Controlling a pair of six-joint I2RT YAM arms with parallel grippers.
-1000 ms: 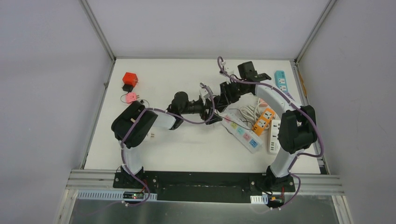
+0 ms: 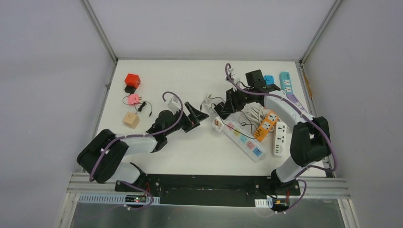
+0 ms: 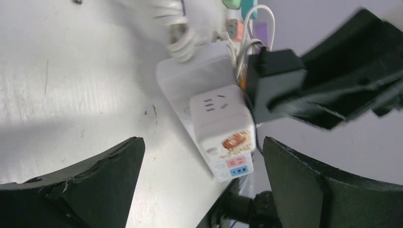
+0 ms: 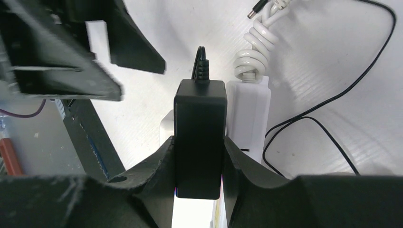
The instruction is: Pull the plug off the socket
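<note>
A black plug (image 4: 199,137) with a cable rising from its top is between the fingers of my right gripper (image 2: 227,108), seen up close in the right wrist view. Just beside it sits a white cube socket (image 3: 221,123), its top slots uncovered in the left wrist view, at the upper end of a white power strip (image 2: 247,142) with coloured squares. My left gripper stands open to the left of the socket, nothing between its fingers.
An orange strip (image 2: 266,126), a white strip (image 2: 279,140), coiled cables and blue strips crowd the right side. A red cube (image 2: 132,80), a pink plug and a beige cube (image 2: 130,118) lie at the left. The middle-left table is clear.
My left gripper has drawn back leftward from the socket, uncovering it. My right arm has shifted slightly right, with the black plug still at its fingers.
</note>
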